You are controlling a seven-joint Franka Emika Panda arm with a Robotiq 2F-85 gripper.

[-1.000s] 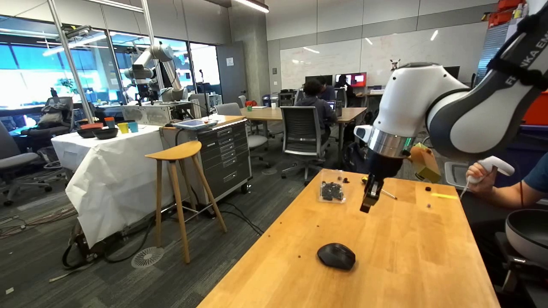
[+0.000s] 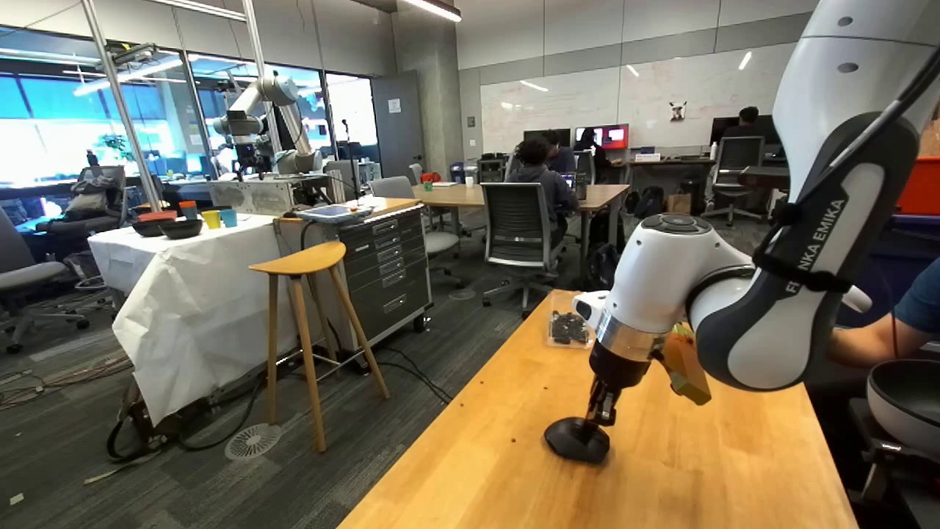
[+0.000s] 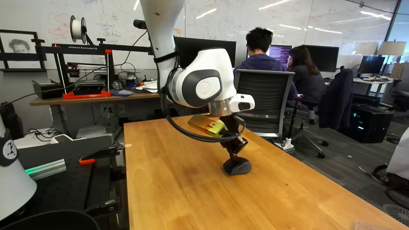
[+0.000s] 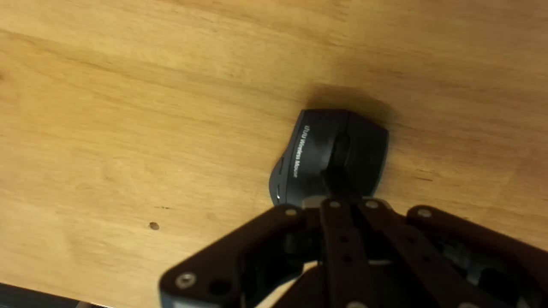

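Observation:
A black wireless mouse (image 4: 321,149) lies on the wooden table, its white lettering readable in the wrist view. Directly above it is my gripper, pointing down with its fingers together and nothing visible between them. The fingertips overlap the mouse's top near the scroll wheel; whether they touch it I cannot tell. From the side, the gripper (image 2: 592,422) reaches down to the back of the mouse (image 2: 577,445). In the opposite exterior view, the gripper (image 3: 233,155) likewise stands right over the mouse (image 3: 237,166).
A clear container of small dark pieces (image 2: 569,330) stands at the table's far left corner. Bare wooden tabletop (image 3: 172,172) surrounds the mouse. A person's arm (image 2: 868,348) is beyond the right edge.
The arm has come down and toward the near side of the table, from well behind the mouse to directly over it. The mouse has stayed where it was.

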